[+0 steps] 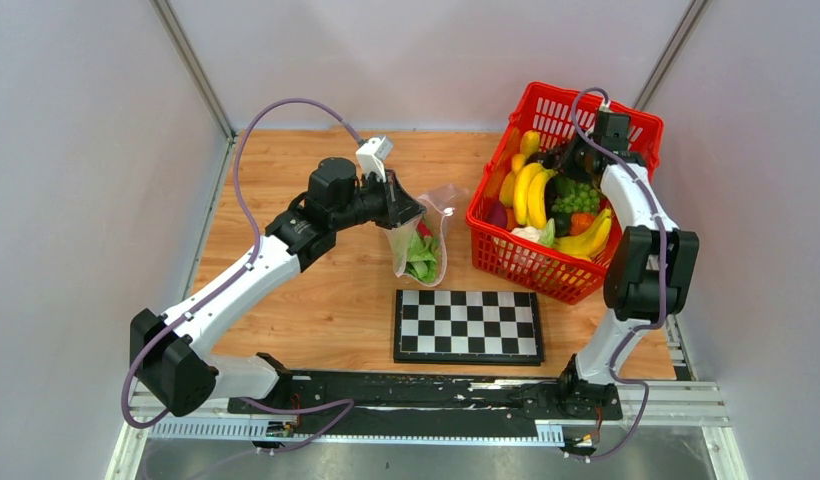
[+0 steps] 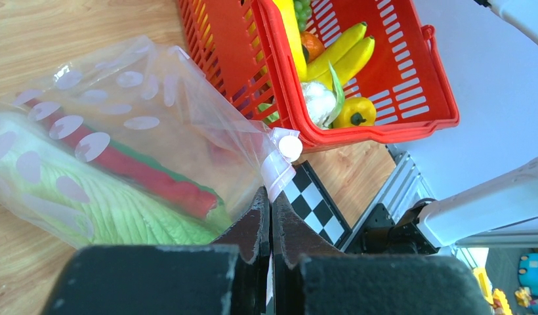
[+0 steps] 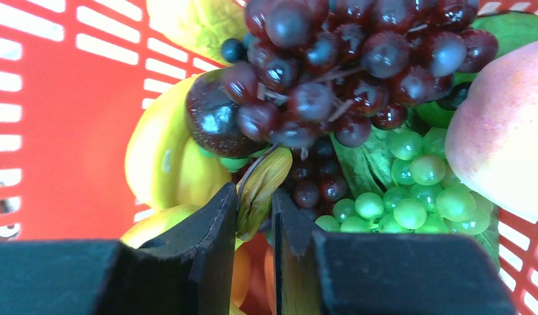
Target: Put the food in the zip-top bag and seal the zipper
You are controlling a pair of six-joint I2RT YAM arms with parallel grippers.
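Note:
My left gripper is shut on the thin edge of the clear zip bag (image 2: 207,105), by the white slider (image 2: 290,147). Through the film show a leafy green vegetable (image 2: 89,177) and a red pepper-like piece (image 2: 158,180); the bag (image 1: 446,225) rests on the table. Inside the red basket (image 1: 576,285), my right gripper has its fingers around a yellow-green stem (image 3: 265,190). Dark red grapes (image 3: 358,52) lie just beyond that stem; whether they are joined cannot be told.
Bananas (image 1: 534,195), green grapes (image 3: 411,207), a pale pinkish fruit (image 3: 509,131) and other produce crowd the basket around my right fingers. A checkerboard (image 1: 468,328) lies in front of bag and basket. Bare table (image 1: 316,310) shows at the left.

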